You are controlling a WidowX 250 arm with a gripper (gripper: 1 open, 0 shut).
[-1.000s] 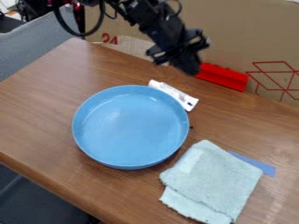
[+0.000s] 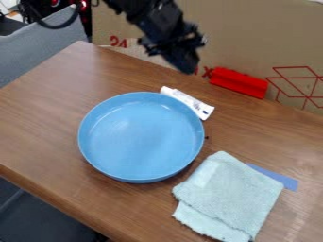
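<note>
The black robot gripper (image 2: 183, 57) hangs from the top of the camera view, above the back of the wooden table, over the area behind a blue plate (image 2: 139, 137). It looks shut, with nothing visible between its fingers, though it is blurred. A white tube-like item (image 2: 187, 102) lies just behind the plate. A red object (image 2: 237, 81) rests against the cardboard at the back. A pale folded cloth (image 2: 228, 198) lies at the front right, partly over a flat blue item (image 2: 278, 178).
The wooden table (image 2: 51, 104) has clear room at the left and at the right behind the cloth. A cardboard panel (image 2: 271, 38) closes off the back. A grey padded surface (image 2: 32, 52) borders the table at the upper left.
The arm now sits a little left of where it was. The objects on the table are unchanged.
</note>
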